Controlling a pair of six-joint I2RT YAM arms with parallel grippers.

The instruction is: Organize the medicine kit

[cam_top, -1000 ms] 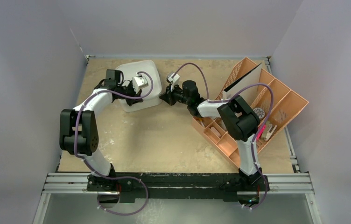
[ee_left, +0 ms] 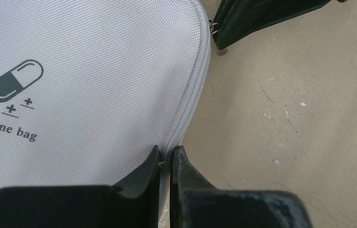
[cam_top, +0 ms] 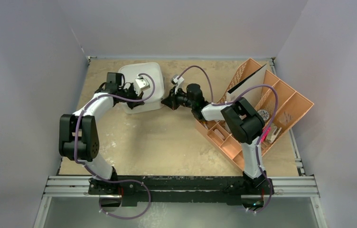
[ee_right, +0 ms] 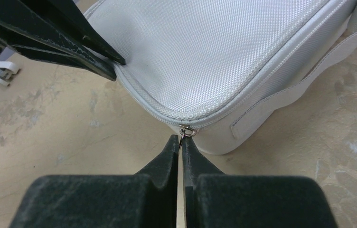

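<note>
A white medicine bag (cam_top: 143, 76) with a printed capsule lies at the back left of the work surface; in the left wrist view its printed face (ee_left: 72, 95) fills the left half. My left gripper (cam_top: 136, 103) is shut on the bag's piped edge. My right gripper (cam_top: 166, 101), at the bag's right end, is shut on the small metal zipper pull (ee_right: 187, 131) at the bag's corner. The left fingers also show at the upper left of the right wrist view, on the bag's rim.
An open peach organizer box (cam_top: 229, 147) with compartments, small items and a white panel (cam_top: 257, 80) stands at the right, partly under my right arm. The surface (cam_top: 143, 142) in front of the bag is clear.
My left arm has shifted very slightly toward the front edge, and my right gripper barely. Both stay at the bag.
</note>
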